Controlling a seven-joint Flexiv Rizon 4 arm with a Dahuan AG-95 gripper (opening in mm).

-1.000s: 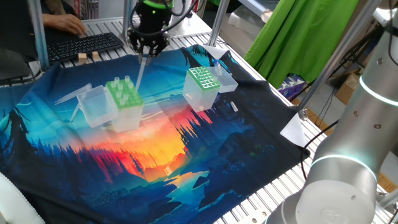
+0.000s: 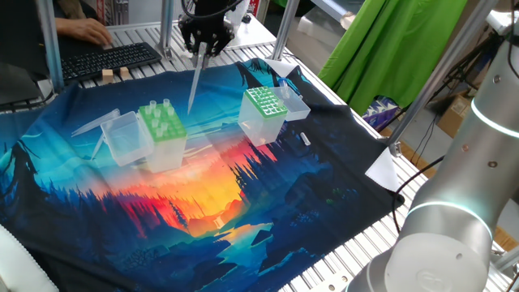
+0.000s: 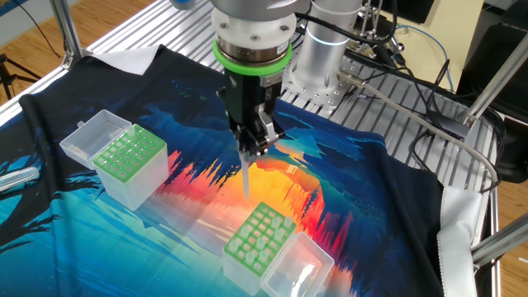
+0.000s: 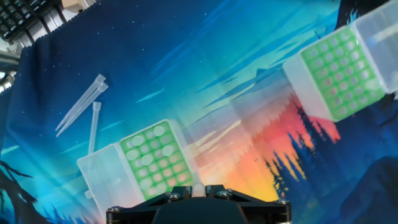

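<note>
A long clear pipette tip hangs from my gripper, which is shut on its upper end, the tip pointing down. In exterior view 2 the gripper holds the tip above the cloth, beside one rack box. That box, with a green-topped rack, has several tips standing up from it. A second green rack box stands apart to the right, with no tips visibly projecting from it. From the wrist view, the held tip's top shows between the fingers, near the first rack; its lower part is hidden.
Loose tips lie on the patterned cloth beside the first box's open lid. The second box's lid is open too. A keyboard and a person's hand are at the back left. Cloth between the boxes is clear.
In exterior view 1, my gripper and the held tip have shifted right, away from the first box toward the second, and are now slightly higher in the picture. Both boxes stay put.
</note>
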